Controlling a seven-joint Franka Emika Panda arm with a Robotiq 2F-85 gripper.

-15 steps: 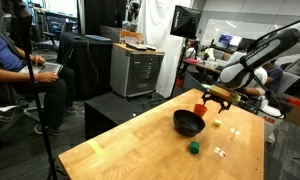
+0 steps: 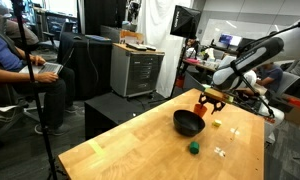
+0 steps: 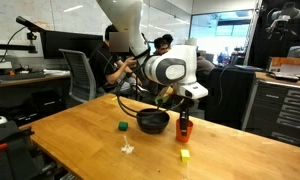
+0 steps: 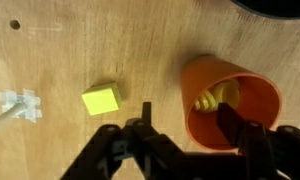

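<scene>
An orange cup (image 4: 205, 78) stands on the wooden table, with something yellow (image 4: 225, 97) inside it, as the wrist view shows. Over the cup's near rim is my gripper, its fingers apart; one finger (image 4: 230, 125) overlaps the cup opening and the other (image 4: 143, 118) is outside, over the table. Nothing is clearly held between them. In exterior view 2 the orange cup (image 3: 189, 126) is partly covered by the gripper. To one side lies a yellow block (image 4: 101, 98), apart from the fingers.
A black bowl (image 2: 189, 122) stands beside the cup. A green block (image 2: 194, 147) lies in front of the bowl, and a small white item (image 3: 127, 145) lies on the table (image 3: 75, 120). Much of the tabletop is bare.
The gripper has come slightly lower and closer to the orange cup. The cup, bowl and blocks keep their places.
</scene>
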